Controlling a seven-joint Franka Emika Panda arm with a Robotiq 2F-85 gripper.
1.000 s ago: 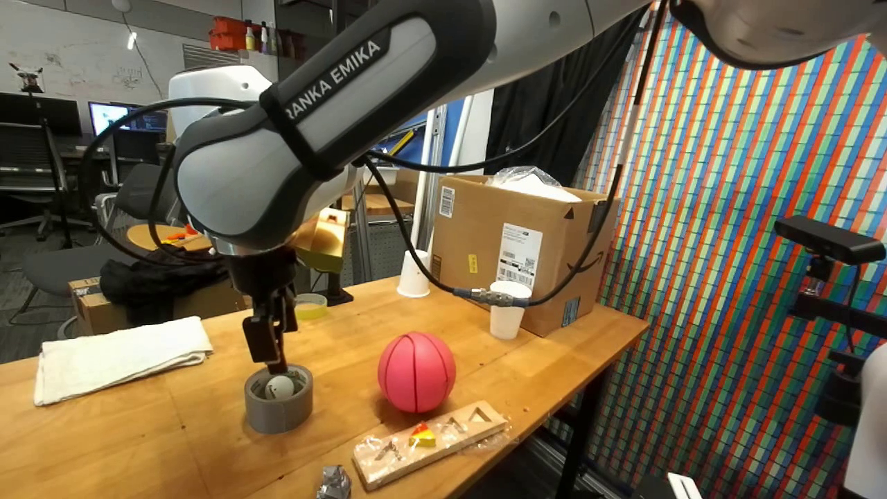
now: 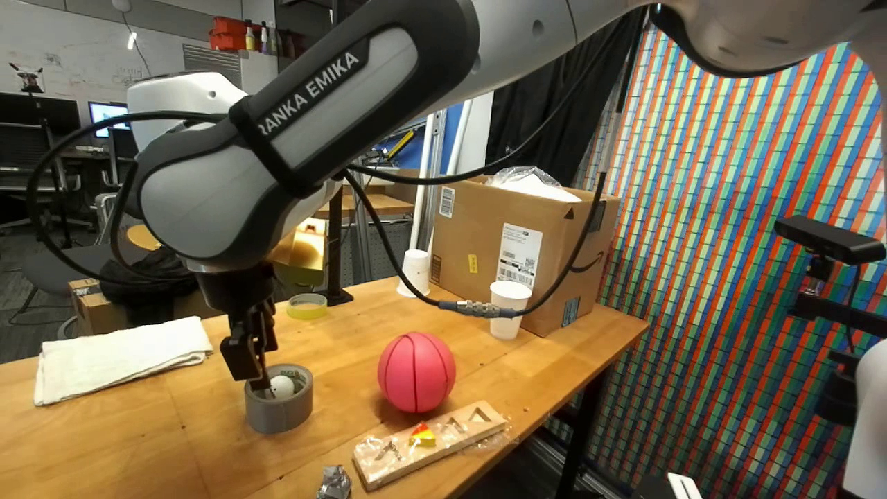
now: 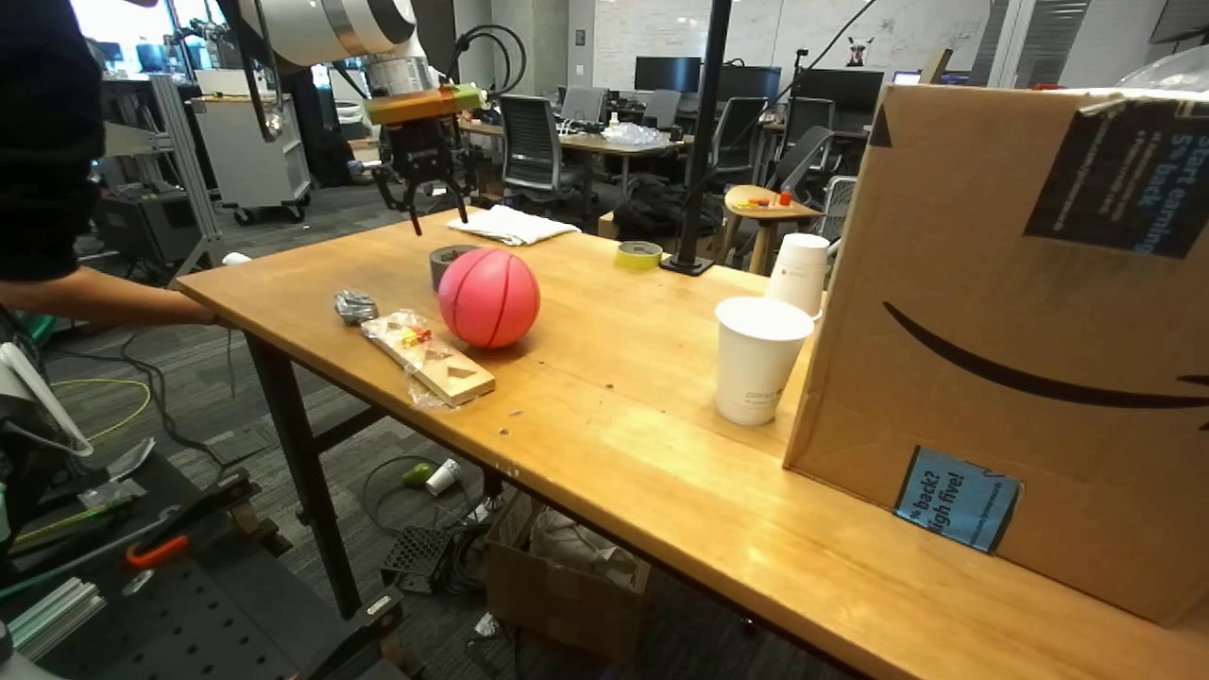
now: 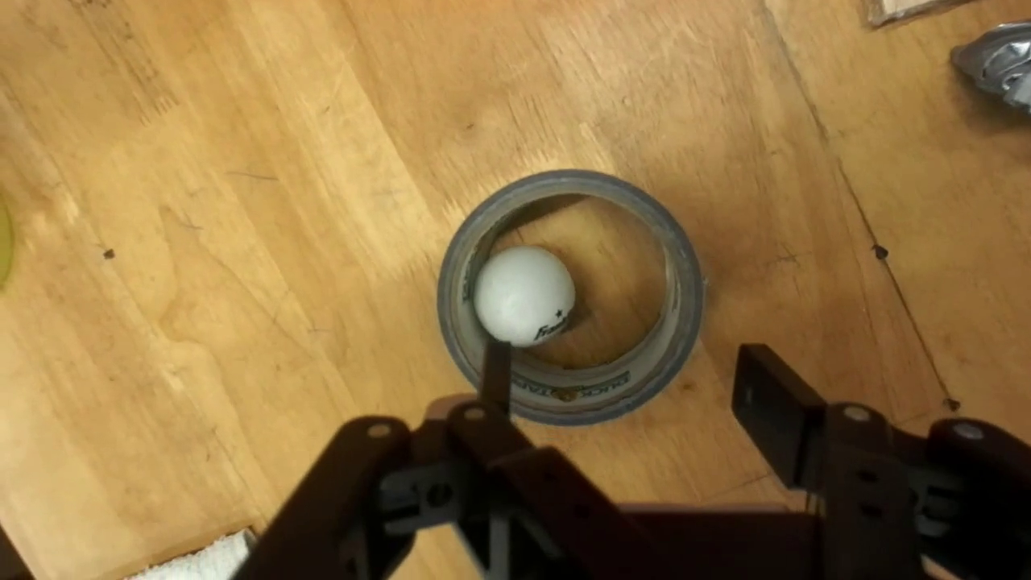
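A white ball (image 4: 524, 296) with dark print lies inside a grey duct tape roll (image 4: 570, 419), against the roll's inner wall on the left in the wrist view. Exterior view 1 also shows the ball (image 2: 283, 387) within the roll (image 2: 279, 416), on the table. My gripper has its fingers well apart and nothing held between them. One finger (image 4: 497, 375) overlaps the roll's near rim in the wrist view; the other finger (image 4: 759, 396) is over bare wood. In exterior view 2 the gripper (image 3: 441, 225) hangs above the table; the ball is hidden there.
A pink ball (image 2: 416, 371), a wooden shape board (image 2: 428, 445) and a crumpled silver piece (image 2: 334, 482) lie to the right or front of the roll. A white towel (image 2: 125, 357) is at left. Paper cups (image 2: 508, 308) and a large box (image 2: 507, 241) stand farther back.
In exterior view 1 my arm and gripper have shifted left and slightly lower. The roll, the white ball inside it and the other table objects look to be in the same places.
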